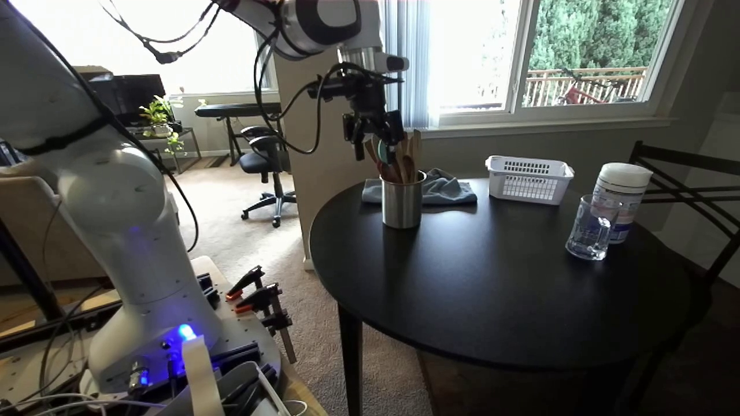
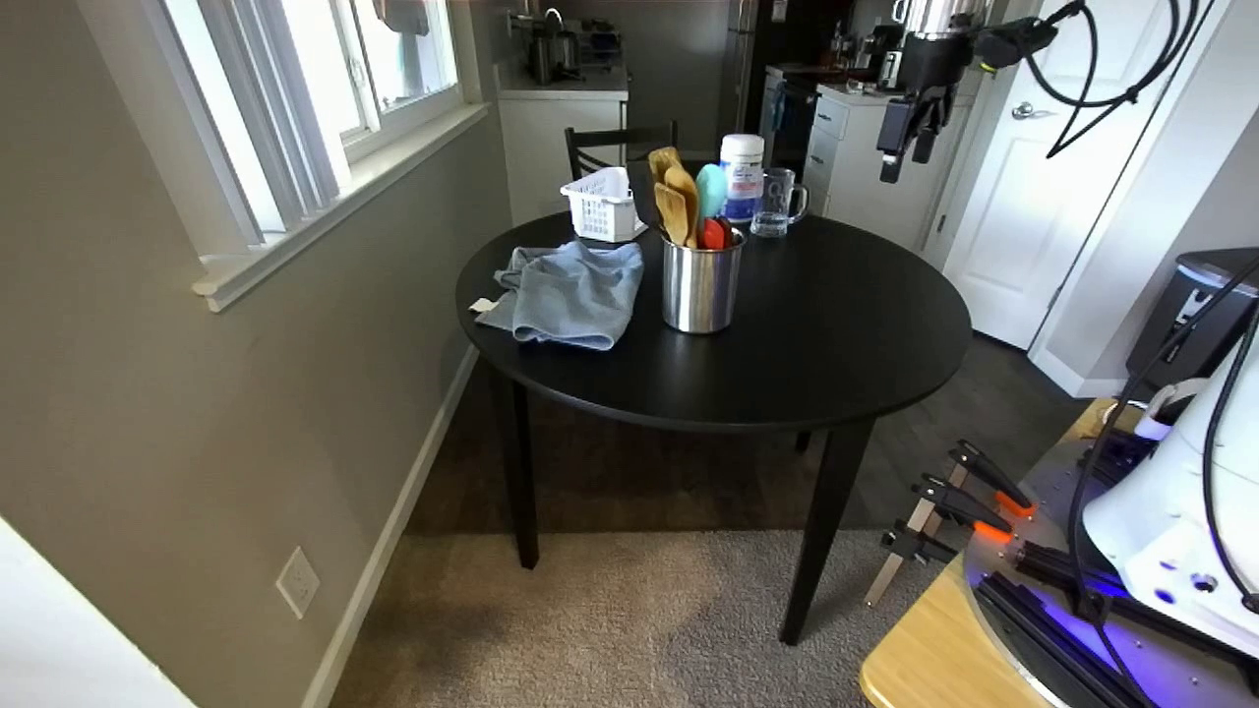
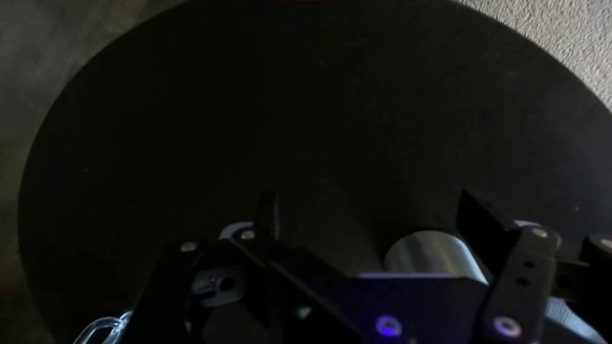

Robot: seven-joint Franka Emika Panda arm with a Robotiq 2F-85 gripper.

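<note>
My gripper (image 1: 375, 151) is open and empty, raised above table height. In exterior view 1 its fingers overlap the upper ends of the utensils, but exterior view 2 puts the gripper (image 2: 906, 165) well to the right of them, clear of everything. A steel canister (image 1: 402, 204) stands upright on the round black table (image 1: 499, 277), filled with wooden spoons (image 2: 673, 201), a teal utensil (image 2: 710, 189) and a red one (image 2: 715, 234). Between the spread fingers in the wrist view, mostly bare tabletop shows, with part of the canister (image 3: 431, 252) near the right finger.
A crumpled blue-grey cloth (image 2: 574, 295) lies beside the canister. Along the far side are a white basket (image 1: 528, 179), a white-lidded tub (image 1: 628, 190) and a clear glass mug (image 1: 589, 232). The table's middle and front are bare.
</note>
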